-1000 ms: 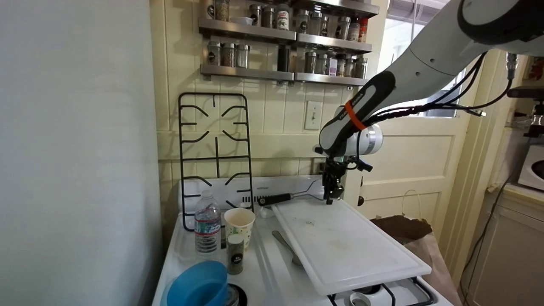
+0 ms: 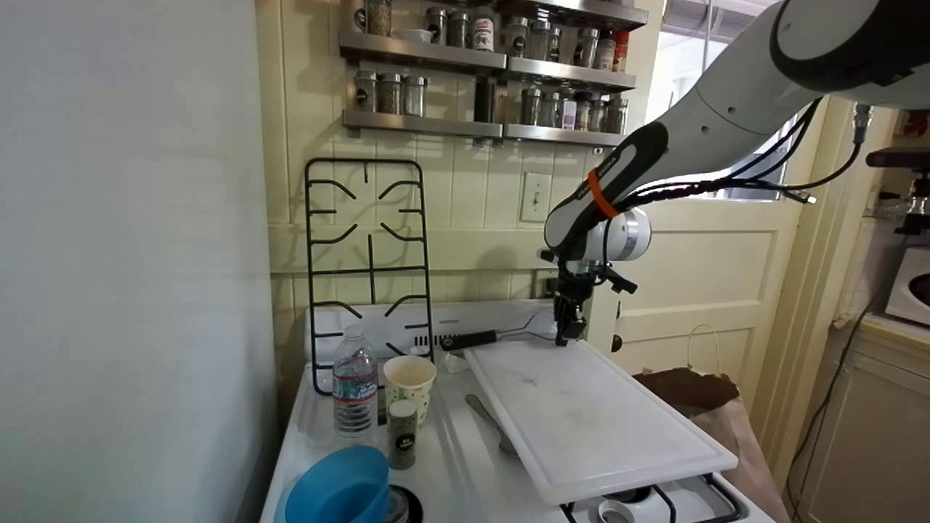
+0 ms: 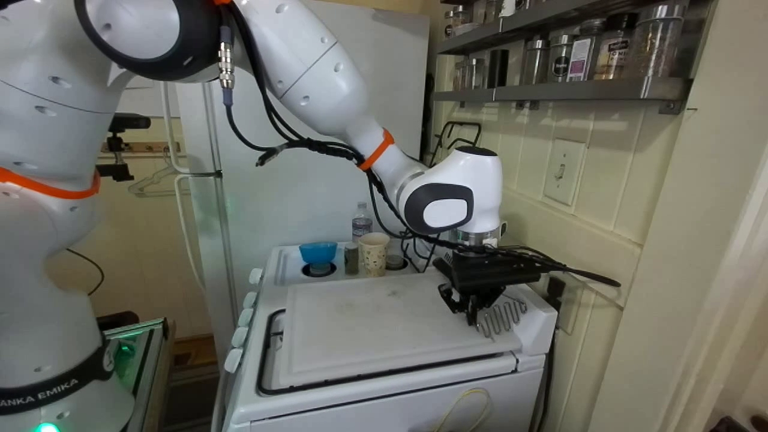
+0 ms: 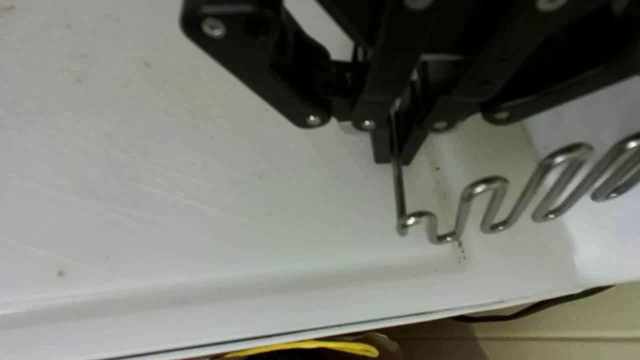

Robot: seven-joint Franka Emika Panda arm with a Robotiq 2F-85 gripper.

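A wire masher with a zigzag metal head (image 4: pixel 501 207) and a black handle (image 2: pixel 471 341) lies along the back of the stove, partly over the rear of a white cutting board (image 2: pixel 601 410). Low over that rear edge, my gripper is shut on one of the masher's wires, which runs down between the fingertips in the wrist view. In the second exterior view the zigzag head (image 3: pixel 501 318) shows right beside the gripper (image 3: pixel 473 317), against the stove's back panel.
To the left stand a water bottle (image 2: pixel 355 383), a paper cup (image 2: pixel 410 383), a spice jar (image 2: pixel 402 434) and a blue bowl (image 2: pixel 340 488). A spoon (image 2: pixel 492 423) lies beside the board. An upright burner grate (image 2: pixel 370 270) leans on the wall. The board's middle is bare.
My arm has shifted slightly, with the gripper still low at the board's rear edge. The masher's handle looks to be in the same place.
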